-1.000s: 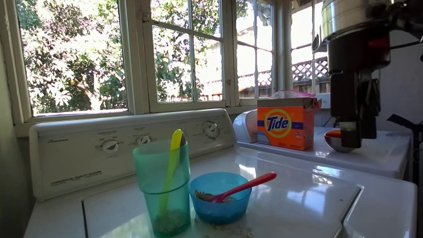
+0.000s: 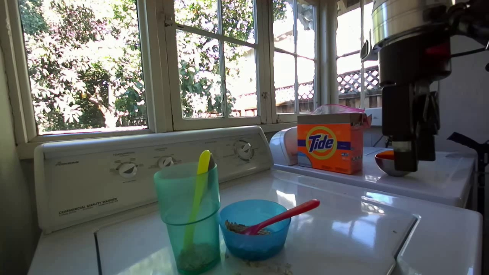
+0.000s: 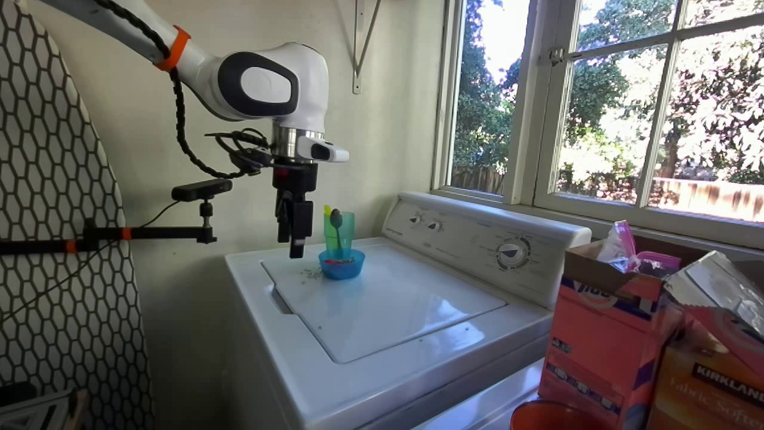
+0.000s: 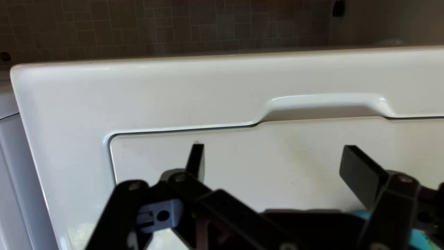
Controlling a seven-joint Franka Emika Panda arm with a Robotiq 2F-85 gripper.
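My gripper points down over the washer lid (image 4: 249,166), its fingers wide apart in the wrist view and nothing between them. A blue bowl (image 2: 254,249) rests on the lid, holding brownish flakes and a red spoon (image 2: 293,211) that leans on its rim. Right beside it a green translucent cup (image 2: 188,197) stands upright, with a yellow utensil (image 2: 198,192), a dark spoon (image 3: 336,218) and some flakes inside. In exterior view 2 the gripper hangs above the lid, to the left of bowl and cup. Only a blue sliver of the bowl shows in the wrist view.
Loose flakes (image 3: 313,273) lie on the lid near the bowl. The washer's control panel (image 2: 151,174) rises along the window side. An orange Tide box (image 2: 330,146) and a metal bowl (image 2: 389,165) stand on the neighbouring machine. Much of the lid is clear.
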